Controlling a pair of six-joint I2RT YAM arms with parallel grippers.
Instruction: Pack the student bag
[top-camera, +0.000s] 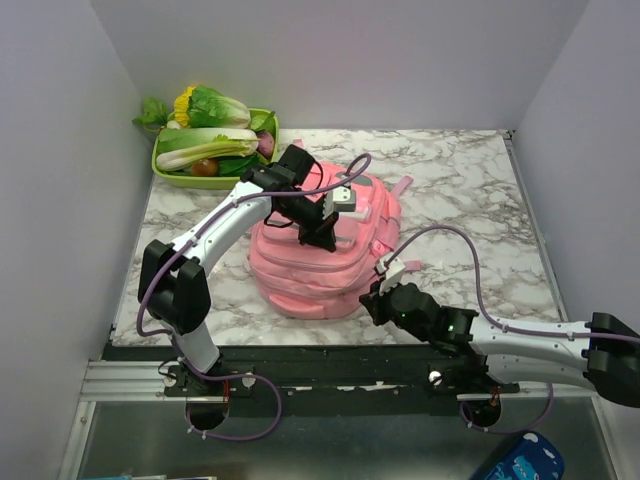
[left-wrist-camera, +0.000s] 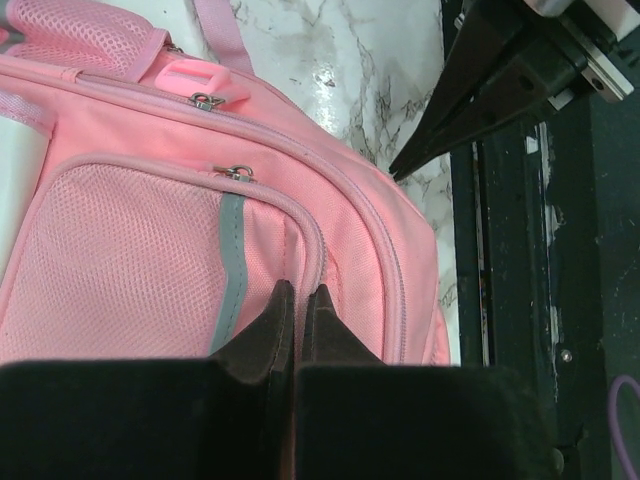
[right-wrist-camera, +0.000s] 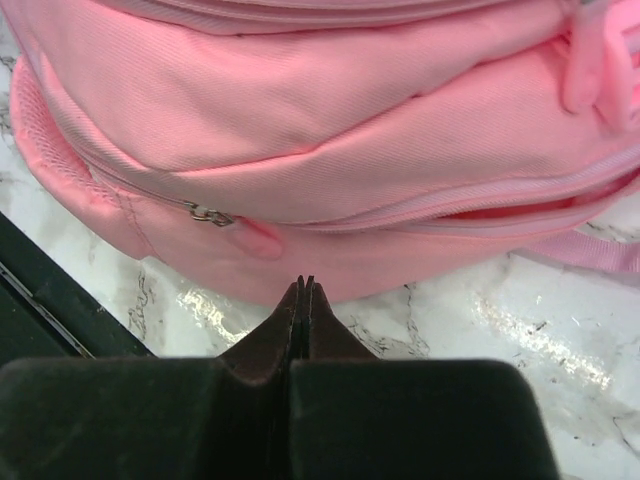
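The pink backpack (top-camera: 310, 262) lies on the marble table with its front pocket up. My left gripper is shut on the piped edge of that pocket, pinching the fabric. In the right wrist view the right gripper is shut, its fingertips together with nothing between them, just below the bag's lower side. The zipper pull (right-wrist-camera: 256, 238) hangs up and left of those fingertips, outside them, beside its metal slider (right-wrist-camera: 210, 215). To the right along that zipper, a red gap (right-wrist-camera: 520, 210) shows between its edges. In the left wrist view the right gripper's dark fingers (left-wrist-camera: 440, 130) point at the bag's edge.
A green basket (top-camera: 222, 183) of vegetables stands at the back left. Bare marble (top-camera: 470, 200) lies right of the bag. The table's dark front edge (top-camera: 300, 365) runs close below the bag. A strap (right-wrist-camera: 590, 252) trails from the bag's side.
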